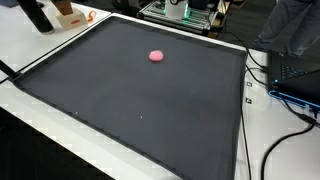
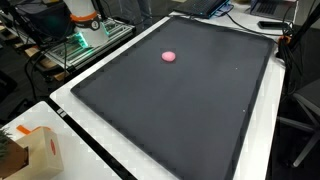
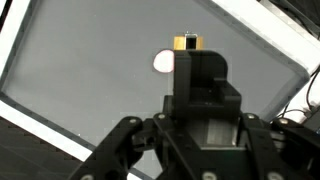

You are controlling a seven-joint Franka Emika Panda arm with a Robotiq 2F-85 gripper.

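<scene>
In the wrist view my gripper is shut on a small yellow-tan block, which shows on both sides of the dark fingertip. The gripper's body hides the rest of the block. A round pink piece lies flat on the dark grey board, towards its far edge in exterior view 1. The same pink piece looks pale in the wrist view, just left of the block and apart from it in the picture. Neither exterior view shows my fingers.
The dark board has a white surround and is otherwise bare. A brown box and an orange item stand at the far left. Black cables run along the right side. Most of the board is free.
</scene>
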